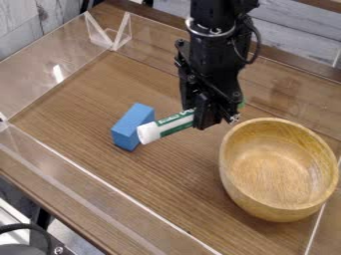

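The black gripper hangs over the middle of the wooden tray, shut on a white-and-green cylinder that slants down to the left. Just left of the cylinder sits a blue block. To the right is a round tan bowl; the cylinder is outside it.
The wooden tray floor is clear at the front left and back left. Its clear walls run along the edges. A clear bracket stands at the back left, and a black cable shows at the lower left.
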